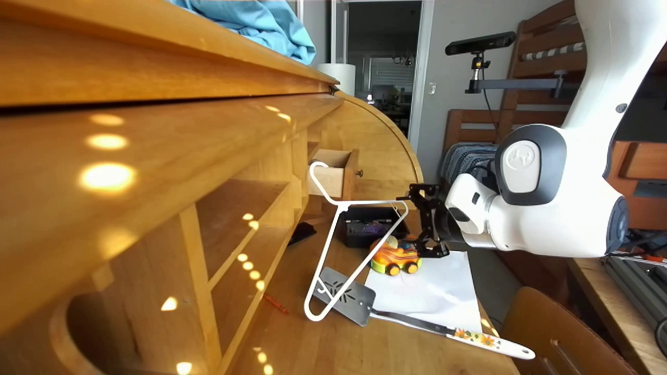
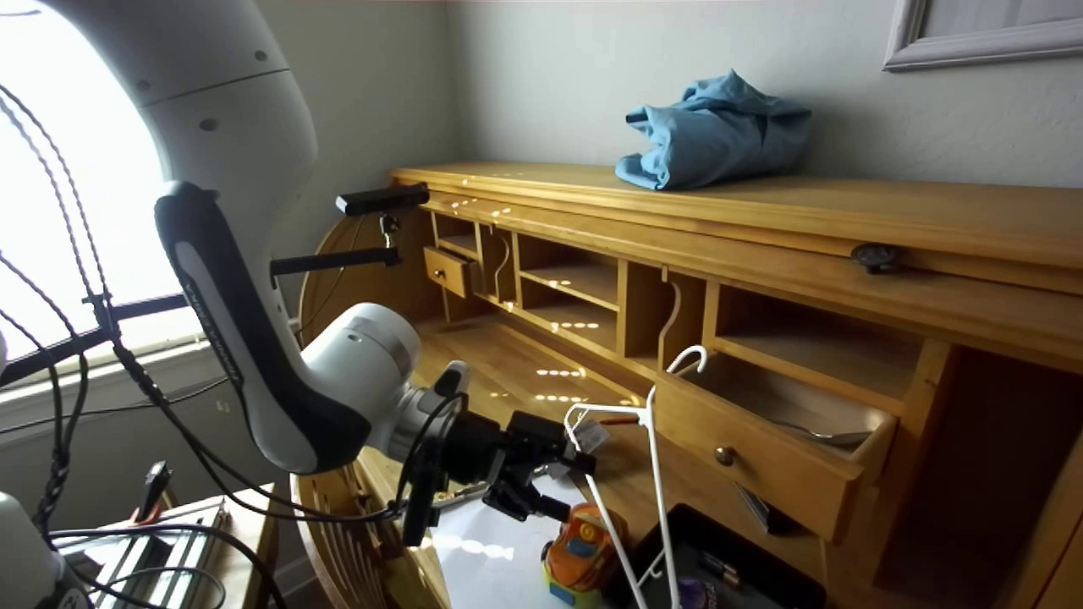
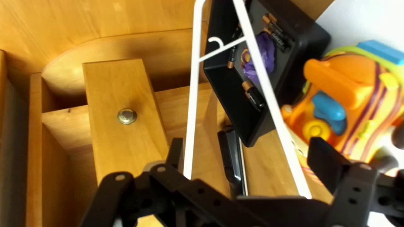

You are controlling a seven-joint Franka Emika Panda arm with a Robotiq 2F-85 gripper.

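A white hanger stands out over the desk, its hook curling by the edge of an open drawer. Whether the hook bears on the drawer cannot be told. My gripper is open beside the hanger's near corner. In the wrist view, two bars of the hanger run down between the spread fingers, with no clamp on them. The drawer front with its round knob shows at left there.
Below lie an orange toy car, a black tray with batteries and a purple item, white paper, and a spatula under the hanger. Blue cloth rests on the desk top. Bare wood lies at the desk's front.
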